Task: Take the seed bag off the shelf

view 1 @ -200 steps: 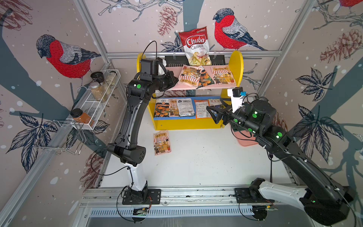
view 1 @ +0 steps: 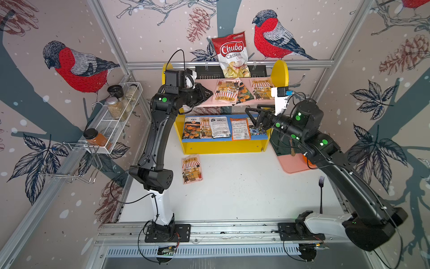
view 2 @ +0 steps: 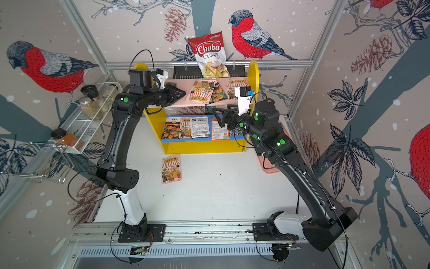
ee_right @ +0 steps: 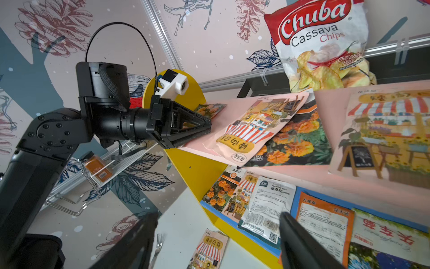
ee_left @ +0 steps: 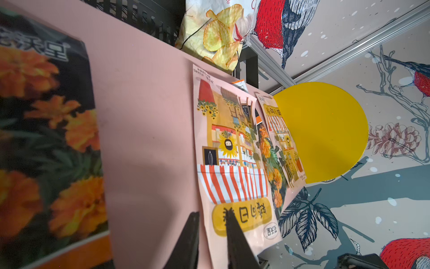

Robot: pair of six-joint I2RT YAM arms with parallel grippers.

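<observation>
Several seed bags lie on the pink upper shelf point(view 1: 207, 83). Nearest my left gripper point(view 1: 211, 94) is a bag with a striped awning print point(ee_left: 235, 179), partly over an orange-flower bag point(ee_right: 297, 139). My left fingers point(ee_left: 191, 244) are a short way apart at this bag's near left corner, and no firm hold shows. A second awning-print bag point(ee_right: 389, 134) lies at the right end. Close in the left wrist view is another flower bag point(ee_left: 49, 134). My right gripper stands open and empty before the shelves, its fingers point(ee_right: 293, 242) wide apart.
More bags fill the blue lower shelf point(view 1: 210, 140). One awning-print bag point(view 1: 192, 169) rests on the white table point(view 1: 233, 188), which is mostly clear. A chips bag point(view 1: 231, 53) stands behind the shelf. Yellow side panels point(view 1: 280, 74) bound the shelf; a wire rack point(view 1: 112, 118) hangs left.
The awning-print bag beside my left gripper has turned slightly and shifted a little right. My left gripper has edged right. My right gripper has moved up and back toward the upper shelf's front.
</observation>
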